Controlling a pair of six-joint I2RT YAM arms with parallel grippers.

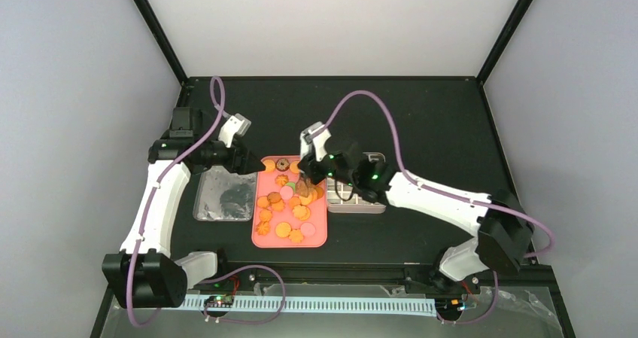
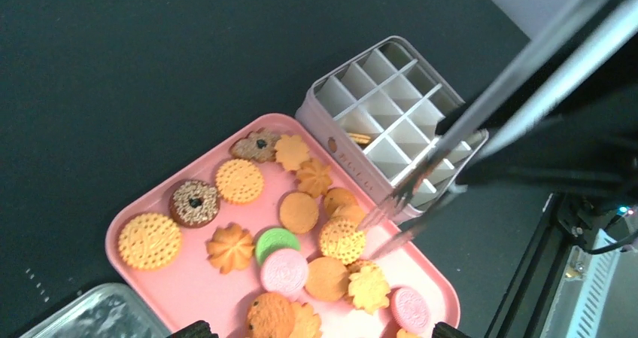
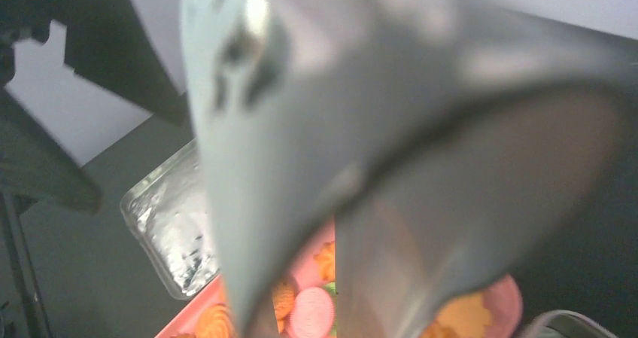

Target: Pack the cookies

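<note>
On the pink tray (image 1: 265,221) lie several cookies, some overlapping: yellow rounds, orange flower shapes, a green disc (image 2: 276,243) and a pink disc (image 2: 284,271). The white divided box (image 2: 323,111) stands against its right side; cookies (image 2: 360,138) stick up in one compartment, and the others that show look empty. Over the tray's right half, my right gripper has its long metal tips apart, nothing visibly held. Those tips blur across the right wrist view. My left gripper (image 1: 260,166) hovers at the tray's upper left corner, its dark fingertips (image 2: 194,332) spread wide.
A clear, shiny tray (image 1: 218,199) sits left of the pink one, below my left arm. The black table behind the trays is free. My right arm partly covers the box from above.
</note>
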